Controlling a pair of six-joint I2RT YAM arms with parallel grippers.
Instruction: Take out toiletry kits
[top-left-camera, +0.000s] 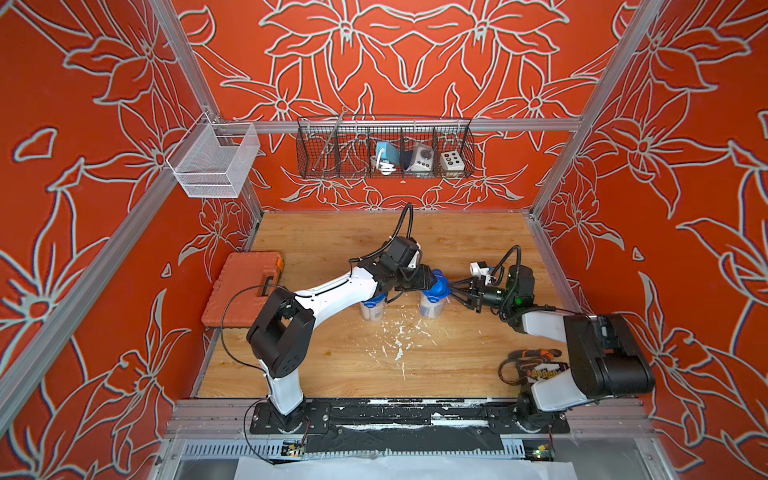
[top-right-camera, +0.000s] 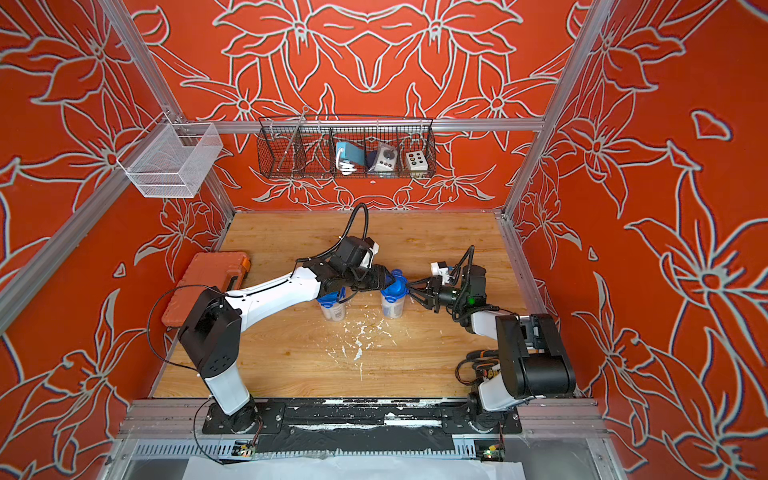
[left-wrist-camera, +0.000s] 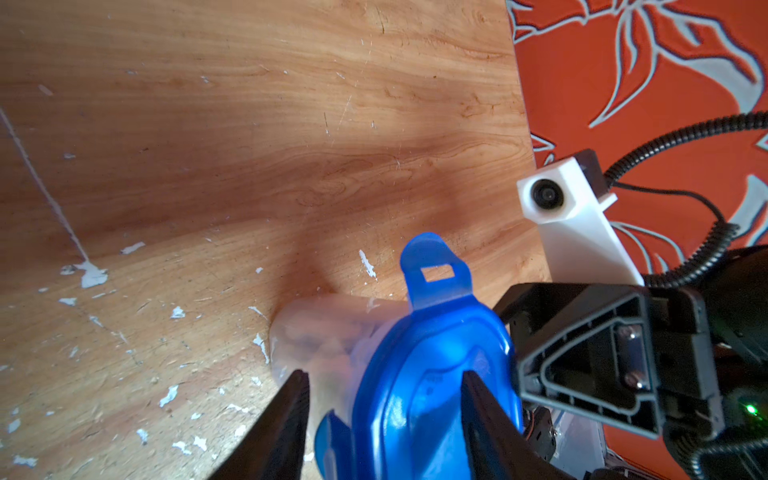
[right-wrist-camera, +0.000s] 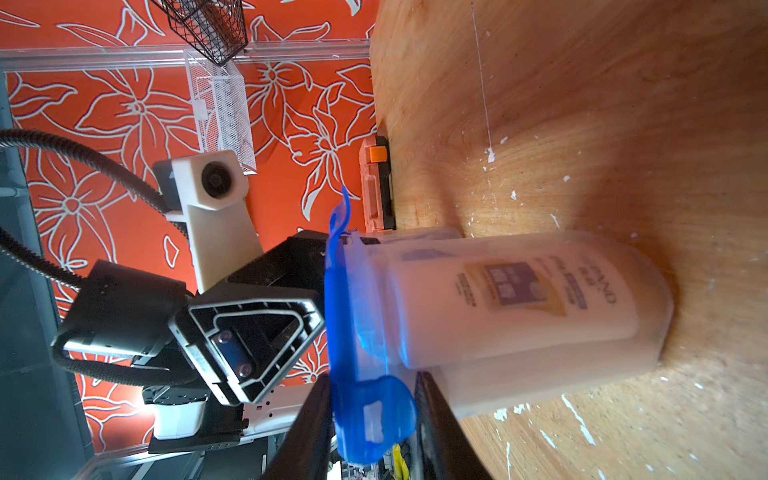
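A clear toiletry container with a blue lid (top-left-camera: 433, 297) stands mid-table, white packages visible inside it in the right wrist view. My left gripper is over its blue lid (left-wrist-camera: 424, 352), fingers apart at the lid's near side; whether they touch is unclear. From the right, my right gripper is at the lid's upright tab (right-wrist-camera: 372, 408), which shows between its fingertips. A second blue-lidded container (top-left-camera: 371, 310) stands to the left, partly hidden under my left arm.
An orange case (top-left-camera: 240, 292) lies at the left. Wire baskets (top-left-camera: 336, 152) hang on the back wall. Cables and tools (top-left-camera: 532, 364) lie at the front right. The rear table is clear.
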